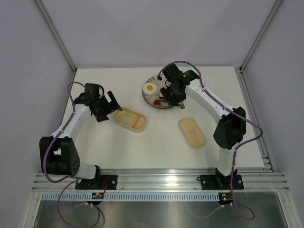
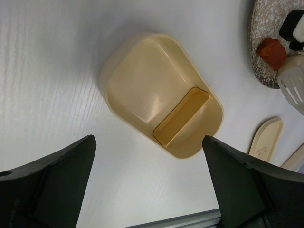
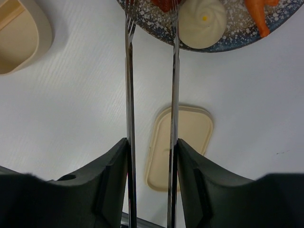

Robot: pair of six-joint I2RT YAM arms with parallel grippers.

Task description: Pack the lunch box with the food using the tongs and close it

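An open lunch box [image 1: 130, 119] with a narrow inner divider sits left of the middle; my open left gripper [image 1: 109, 106] hangs just above its left end, nothing between its fingers. A speckled round plate [image 1: 149, 98] at the back holds a fried egg [image 1: 149, 88], a red-brown piece [image 2: 271, 53], sushi, a white round piece [image 3: 202, 23] and orange food [image 3: 258, 17]. My right gripper is over the plate with long tongs open, their tips apart above the red-brown piece.
A flat beige lid [image 1: 192, 133] lies right of the middle, below the plate. The front of the white table between box and lid is clear, as is the back left.
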